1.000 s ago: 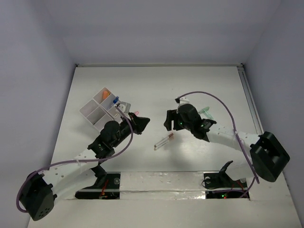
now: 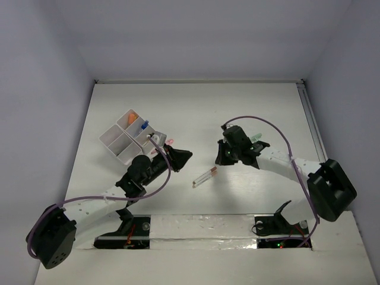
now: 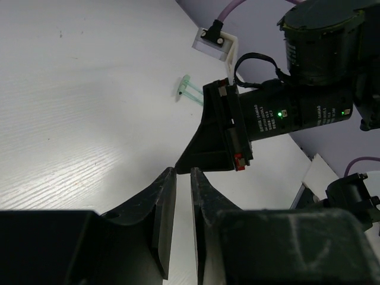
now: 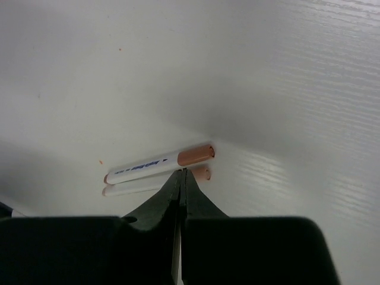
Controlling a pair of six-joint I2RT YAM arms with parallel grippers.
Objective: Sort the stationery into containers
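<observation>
Two white markers with orange-brown ends (image 2: 203,177) lie side by side on the table, front centre. In the right wrist view the upper marker (image 4: 142,168) sits just beyond my right gripper, whose fingers are shut together; anything between them is hidden. My left gripper (image 2: 185,159) is at left centre; in the left wrist view its fingertips (image 3: 198,173) have a narrow gap with nothing visible between. A pale green item (image 3: 189,89) lies behind the right arm. The sectioned container (image 2: 111,135) at left holds an orange item (image 2: 132,119) and a blue one (image 2: 144,125).
A small pink item (image 2: 170,141) lies by the container, partly behind the left arm. The back centre of the table is clear. Side walls and a back rail bound the workspace.
My right gripper now has its fingers closer together. The left gripper shifted slightly right and forward.
</observation>
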